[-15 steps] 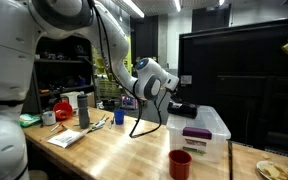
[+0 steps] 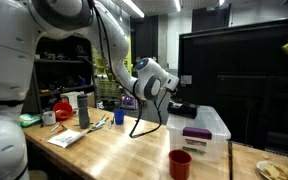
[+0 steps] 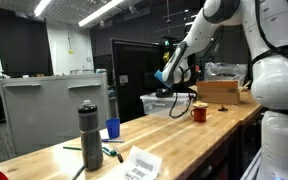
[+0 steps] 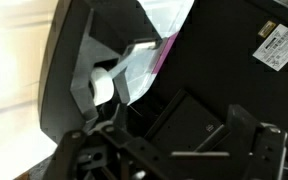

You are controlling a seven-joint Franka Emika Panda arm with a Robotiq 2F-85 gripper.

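My gripper [image 2: 183, 108] is at the white bin [image 2: 209, 125], a dark shape low over its top at the far right of the table. In exterior view 2 the gripper [image 3: 171, 92] is small and sits at the bin [image 3: 162, 104] again. Dark gripper parts [image 4: 94, 150] fill the bottom of the wrist view, against a black background. Whether the fingers are open, or anything is between them, does not show. A pale, glossy surface with a small white rounded piece [image 4: 102, 85] lies to the left there.
A red mug [image 2: 180, 163] stands before the bin, close to a purple item [image 2: 196, 132]. A blue cup [image 2: 119, 117], a dark bottle [image 2: 83, 112] and a paper sheet [image 2: 66, 138] are at the left. The middle of the wooden table [image 2: 124, 150] is bare.
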